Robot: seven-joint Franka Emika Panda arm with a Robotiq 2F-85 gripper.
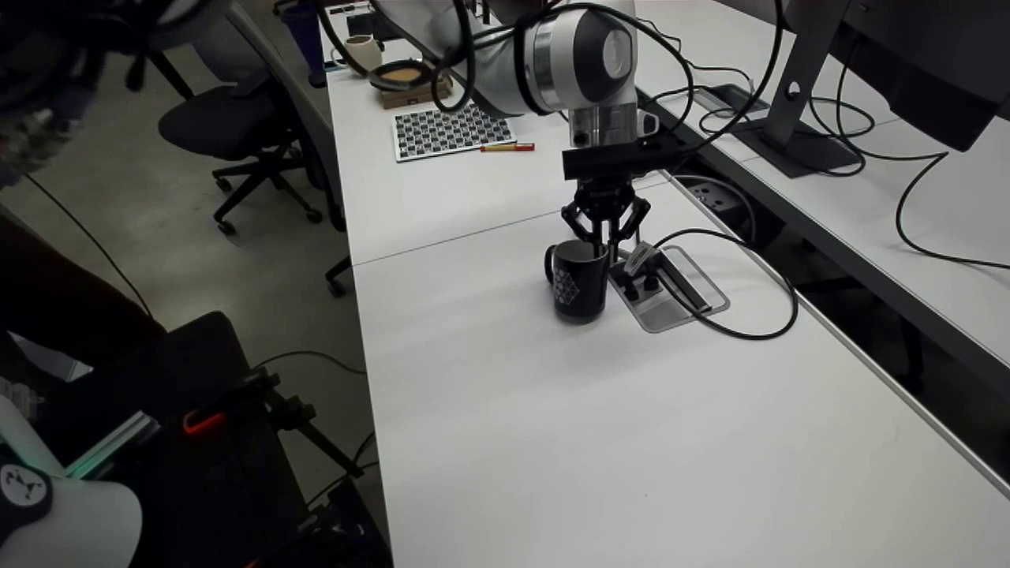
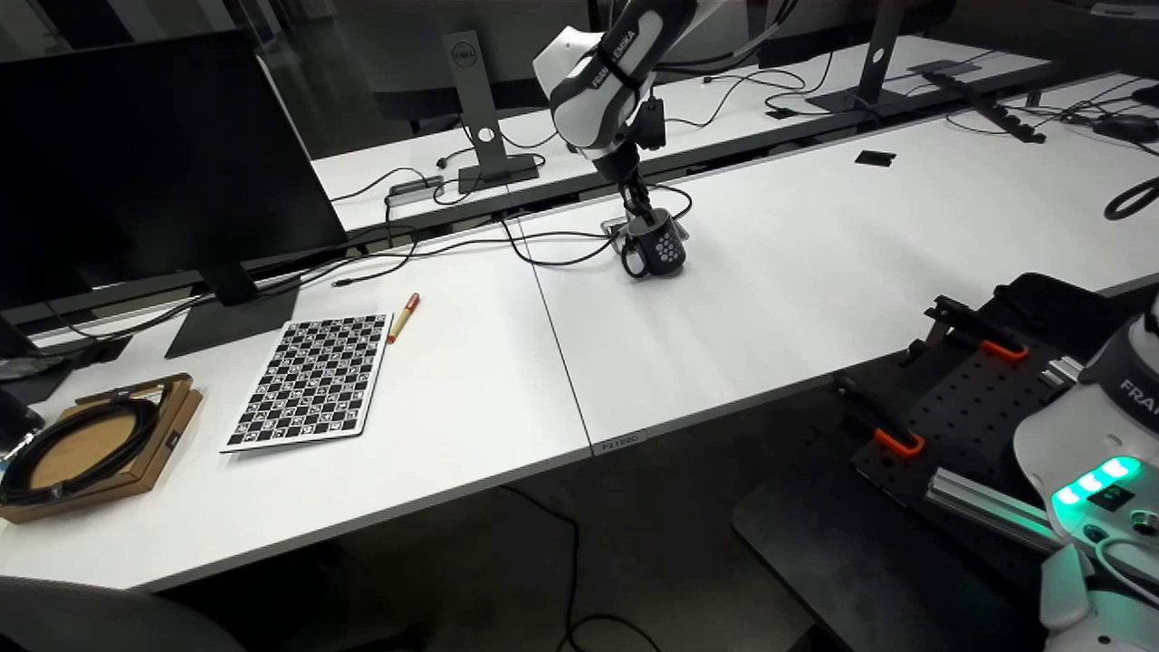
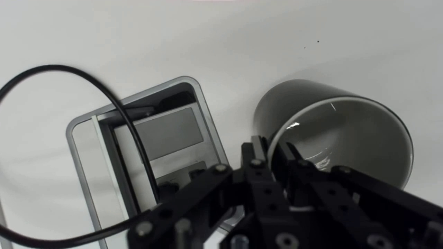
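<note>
A dark mug [image 1: 578, 289] with a pale hexagon pattern stands upright, or nearly so, near the metal desk inset. Its handle points to the left in both exterior views. My gripper is shut on the mug's wall at the rim, one finger inside and the other outside. From above, the wrist view shows the mug's pale interior [image 3: 357, 141], which looks empty. Exterior view 2 has the mug [image 2: 660, 248] beneath the arm, with the fingertips partly hidden by its rim. Whether its base touches the desk is hard to tell.
Right beside the mug is the desk inset [image 1: 705, 268] with plugs, and a black cable [image 1: 793, 308] loops around it. A checkered board [image 2: 315, 375] and a marker [image 2: 403, 319] lie on the other desk section. The near desk surface is clear.
</note>
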